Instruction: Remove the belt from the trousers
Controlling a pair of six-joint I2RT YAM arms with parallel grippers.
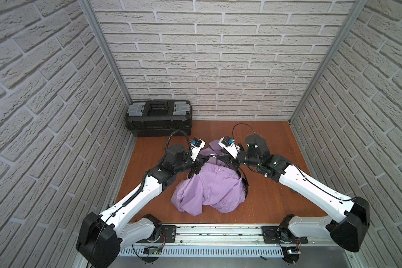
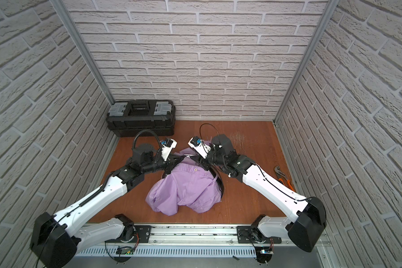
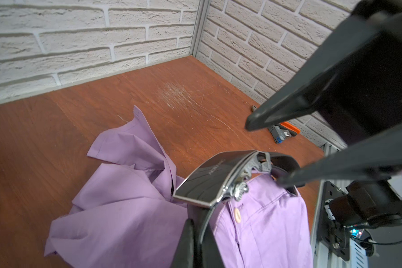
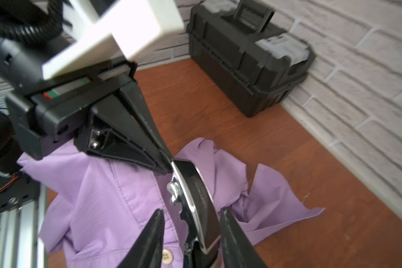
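Purple trousers [image 1: 207,192] lie crumpled at the table's middle, with the black belt [image 2: 218,189] curving down their right side. In the left wrist view my left gripper is shut on the belt's strap just below its shiny metal buckle [image 3: 214,176]. My right gripper faces it; in the right wrist view its fingers stand apart around the lower end of the buckle [image 4: 196,196], touching or not I cannot tell. Both grippers are close together above the waistband.
A black toolbox [image 1: 158,125] stands at the back left. Pliers with orange handles [image 2: 283,178] lie near the table's right edge. Brick walls close in the back and sides; bare wood shows left and right.
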